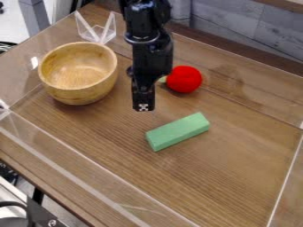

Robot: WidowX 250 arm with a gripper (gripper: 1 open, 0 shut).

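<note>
My gripper (143,99) hangs above the table, left of a red round object (185,79) and up and left of a green block (176,130). A wooden bowl (80,74) stands to its left. Nothing clear shows between the dark fingers; whether they are open or shut is hard to make out.
The wooden table (142,177) has free room in front and to the right. A clear plastic item (101,27) lies at the back left. A wall edge runs along the back right, and dark cables sit at the lower left corner.
</note>
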